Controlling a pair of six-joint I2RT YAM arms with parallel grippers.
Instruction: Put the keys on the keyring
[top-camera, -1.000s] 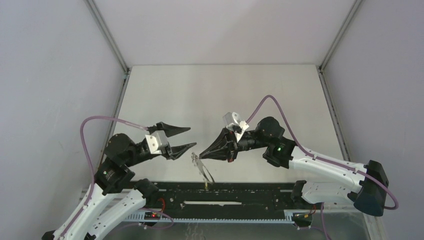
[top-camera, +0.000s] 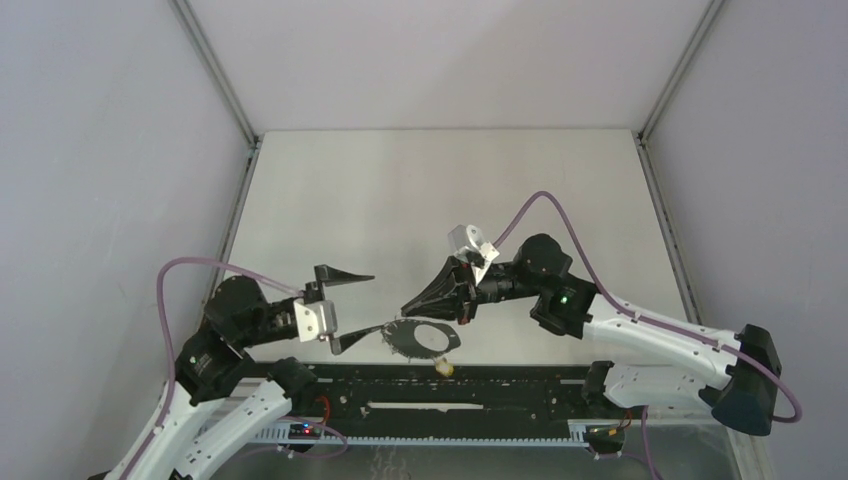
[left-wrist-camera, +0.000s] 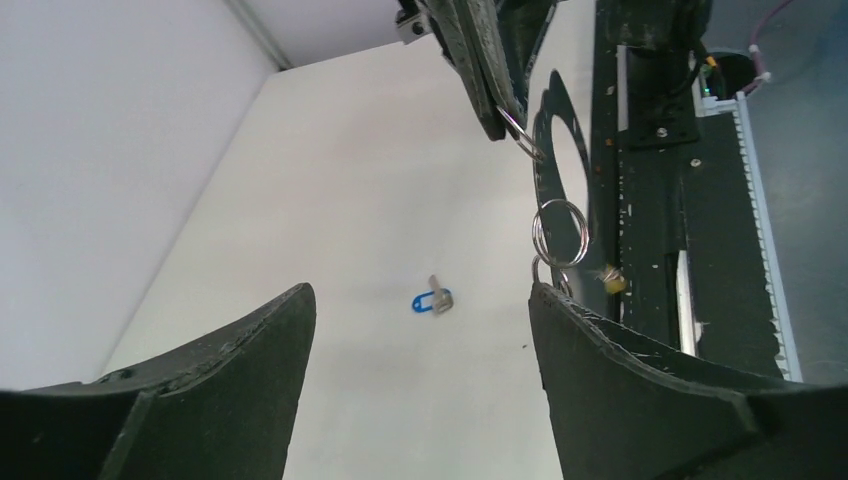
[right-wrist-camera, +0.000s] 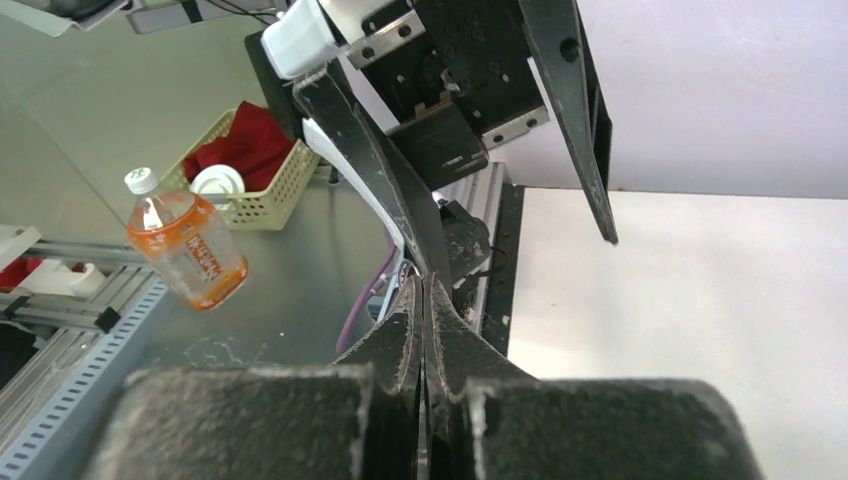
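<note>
My right gripper (top-camera: 405, 312) is shut on the keyring (left-wrist-camera: 522, 137), a thin metal ring at its fingertips in the left wrist view. Below the ring hangs a dark flat piece (top-camera: 403, 335) with a large oval opening, along with small metal rings (left-wrist-camera: 539, 240) and a brass-coloured part (top-camera: 443, 367). My left gripper (top-camera: 378, 303) is open with nothing between its fingers; its lower fingertip reaches the left edge of the dark piece in the top view. Whether they touch, I cannot tell. A small grey piece with a blue loop (left-wrist-camera: 433, 299) lies on the table.
The white table (top-camera: 450, 190) is clear across its middle and back. A black rail (top-camera: 520, 380) runs along the front edge, with a pale strip (top-camera: 425, 406) on it. A bottle (right-wrist-camera: 190, 243) and a basket (right-wrist-camera: 275, 195) stand well off the table.
The left gripper has rotated and its lower finger has come down towards the front. The dark hanging piece has turned from nearly edge-on to broad side. The right arm has stayed almost still.
</note>
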